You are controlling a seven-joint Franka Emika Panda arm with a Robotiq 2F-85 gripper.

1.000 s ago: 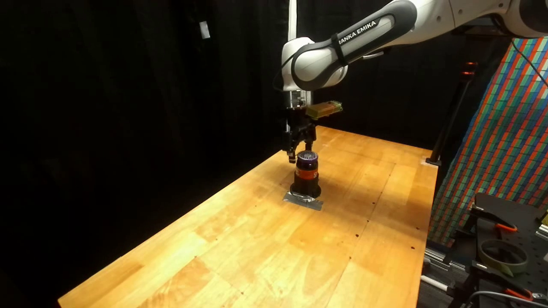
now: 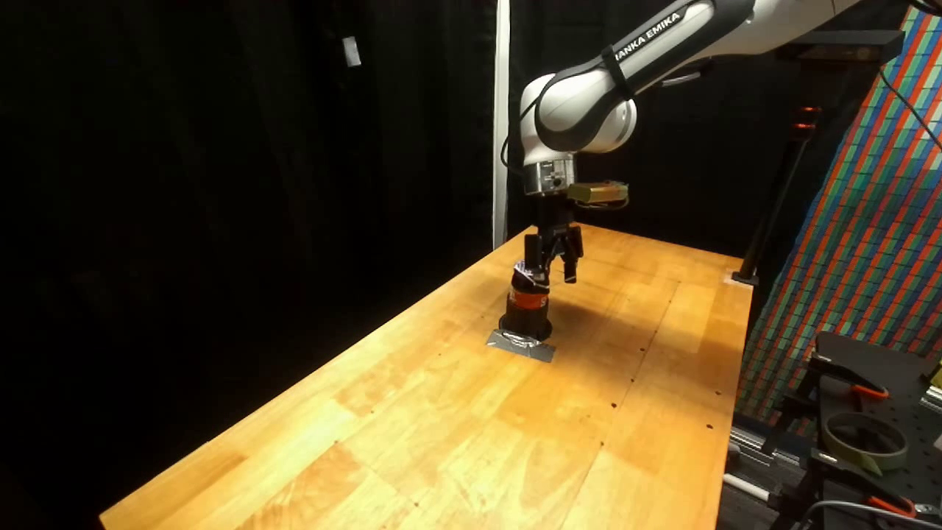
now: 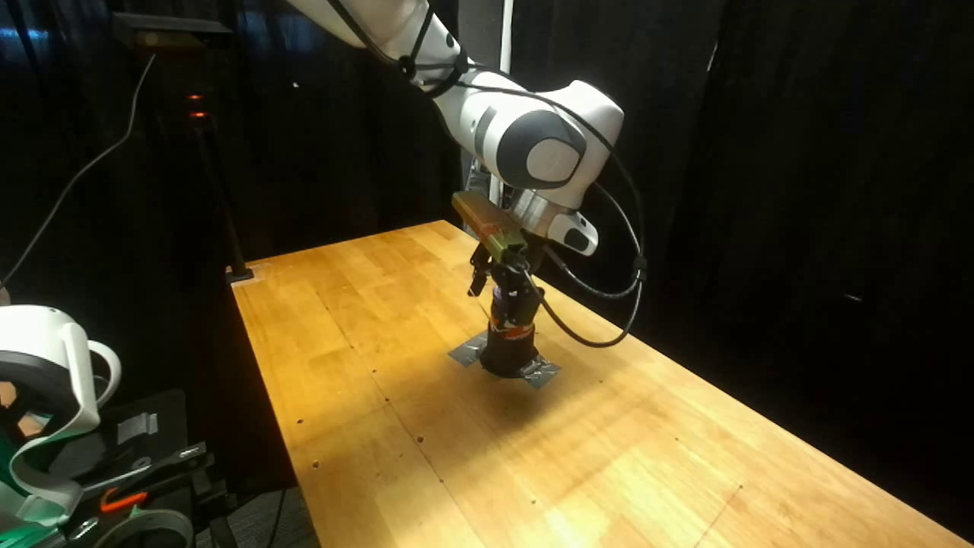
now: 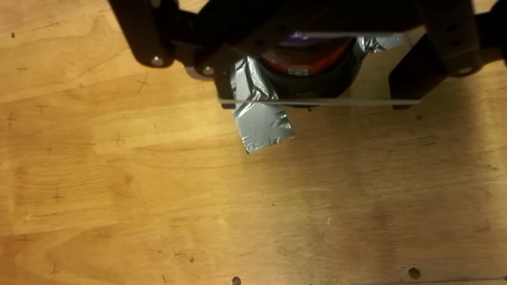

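A dark jar with an orange-red label (image 2: 529, 300) and purple lid stands upright in a black base (image 3: 507, 358). Silver tape (image 4: 263, 126) runs from the base onto the wooden table. My gripper (image 2: 553, 275) is open at the height of the jar's top, pointing down. In exterior view 1 one finger (image 2: 532, 252) overlaps the lid, while the other is off to the right. Between the spread fingers in the wrist view, the red and purple of the jar (image 4: 304, 61) show partly under the gripper body. Contact between finger and jar cannot be made out.
Around the jar the wooden table (image 2: 494, 442) is bare. A dark post (image 2: 777, 194) rises at its back right edge. Beyond the right edge sits a dark side stand with clamps and a tape roll (image 2: 863, 439).
The arm and open gripper have shifted right in exterior view 1. A finger now covers part of the lid, which was in plain view before. The jar's base has stayed put.
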